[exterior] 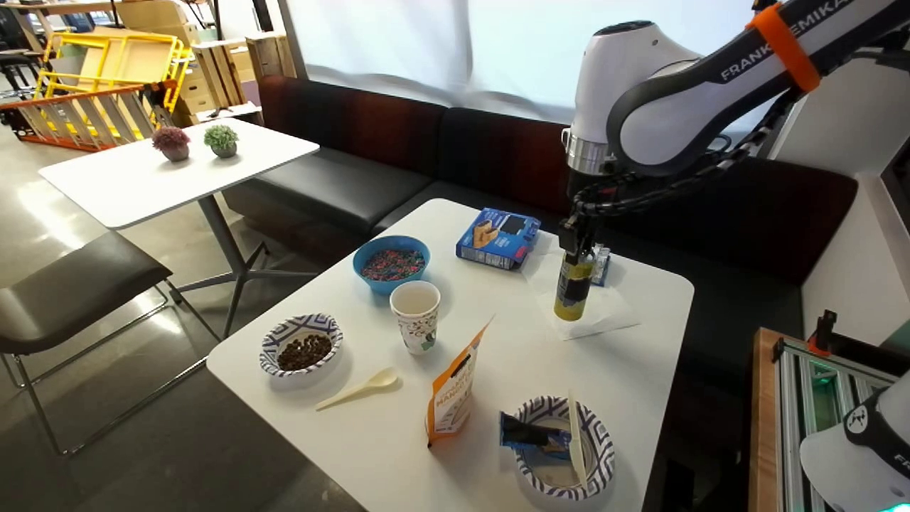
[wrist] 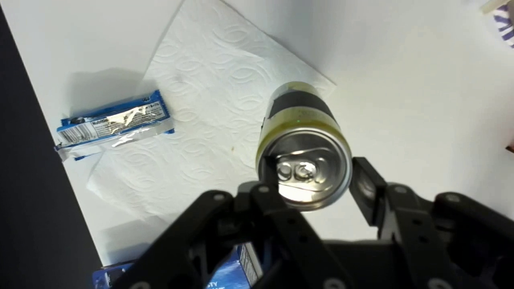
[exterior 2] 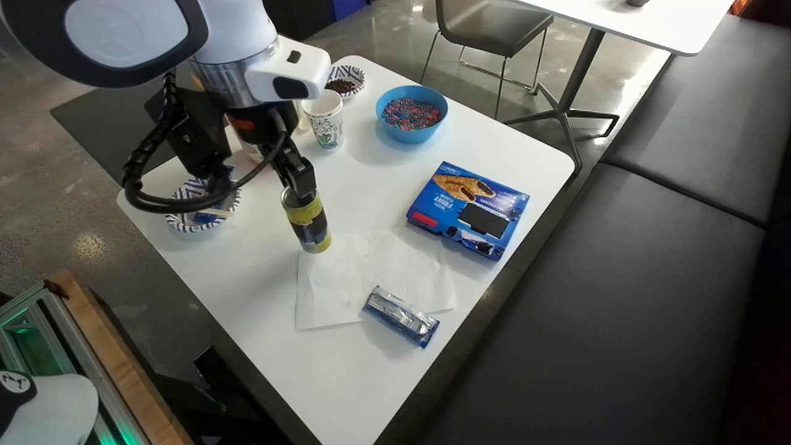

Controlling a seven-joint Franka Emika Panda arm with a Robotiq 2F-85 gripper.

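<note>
A yellow-green can [exterior: 573, 290] with a dark band is held near its top by my gripper, whose fingers are shut on either side of it. In the wrist view the can's silver lid and pull tab face the camera. The can [exterior 2: 309, 223] looks slightly tilted in the second exterior view. A white paper napkin [exterior 2: 337, 293] lies beneath and beside it. Whether the can's base touches the napkin or table is hard to tell, though it appears raised.
A blue wrapped bar [exterior 2: 401, 316] lies partly on the napkin, and a blue box [exterior 2: 468, 211] is close by. Farther off stand a blue bowl [exterior: 392, 264], a paper cup [exterior: 415, 317], an orange-white pouch [exterior: 452, 397] and two patterned bowls. The table's right front holds a patterned bowl.
</note>
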